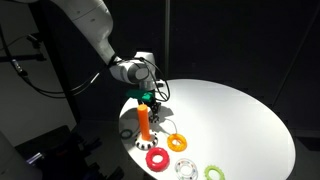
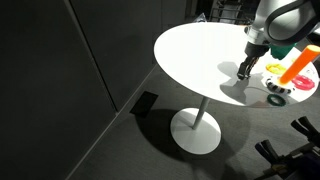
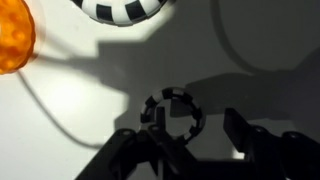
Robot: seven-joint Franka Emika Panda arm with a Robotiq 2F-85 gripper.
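A small black-and-white ring (image 3: 196,126) lies flat on the white table, near the fingers in the wrist view. My gripper points down over it, its dark fingers apart. One finger overlaps the ring's left side, while the other stands just right of it; contact cannot be told. In the first exterior view the gripper (image 1: 153,108) is low over the table, behind the upright orange post (image 1: 143,122). The second exterior view shows the gripper (image 2: 243,73) close to the tabletop.
Around the post's black-and-white base (image 1: 147,143) lie a dark ring (image 1: 126,133), an orange ring (image 1: 177,142), a red ring (image 1: 157,159), a white ring (image 1: 186,169) and a green ring (image 1: 214,172). The table's right side (image 1: 240,125) is clear.
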